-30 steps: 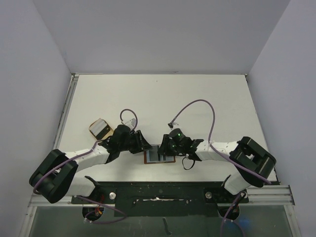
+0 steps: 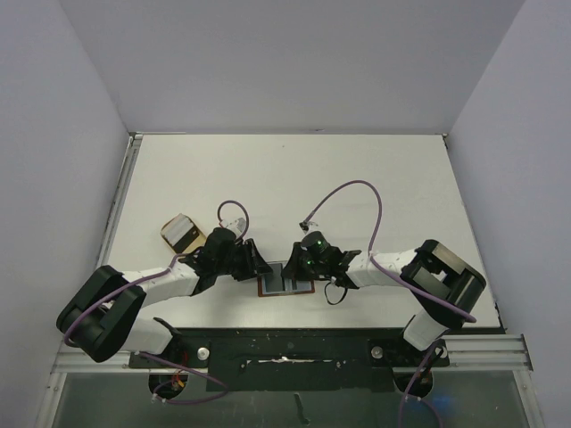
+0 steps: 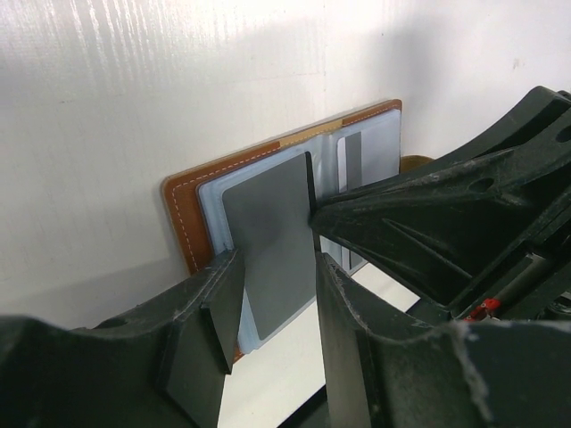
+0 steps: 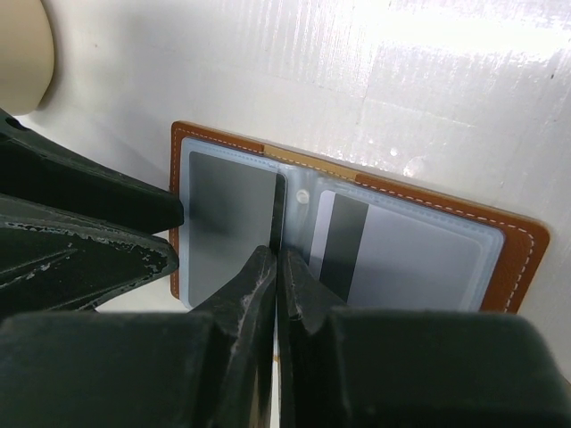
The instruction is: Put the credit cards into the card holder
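Observation:
The brown-stitched card holder [image 2: 272, 291] lies flat at the front centre of the white table. In the left wrist view, a dark grey card [image 3: 268, 236] fills one sleeve; in the right wrist view, a white card with a dark stripe [image 4: 406, 259] sits in the other. My left gripper stands open over the holder's left side, fingertips at the grey card. My right gripper is shut, its tips at the middle of the holder beside the grey card's edge, with nothing seen between them.
A tan box [image 2: 169, 234] with a white and black card-like top lies at the left of the table [image 2: 294, 169], about midway between front and back. The back and right of the table are clear.
The holder has shifted slightly left. My right arm has moved slightly from its pose of a second ago, and the left arm has shifted a little.

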